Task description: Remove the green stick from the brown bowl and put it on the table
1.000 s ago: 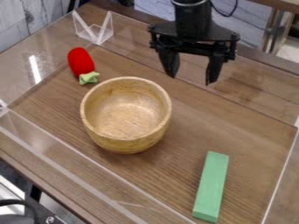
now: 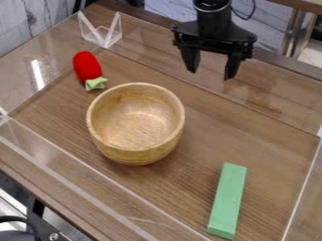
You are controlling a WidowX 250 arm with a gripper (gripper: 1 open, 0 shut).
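Note:
The green stick [image 2: 228, 200] lies flat on the wooden table at the front right, well clear of the bowl. Left of centre stands the brown bowl [image 2: 136, 123], whose inside is empty. Up at the back right, my gripper [image 2: 212, 66] hangs over the table, far from both. Its two black fingers [image 2: 232, 68] are spread wide apart, and the gap between them shows only bare wood.
A red object [image 2: 86, 65] with a green end lies at the left behind the bowl. Farther back is a clear wire-like stand [image 2: 100, 31]. Wide bare table [image 2: 251, 127] stretches across the middle and right. A dark object sits at the bottom left corner.
My gripper has drawn back and looks smaller, farther toward the rear of the table. The stick, bowl and red object have stayed where they were.

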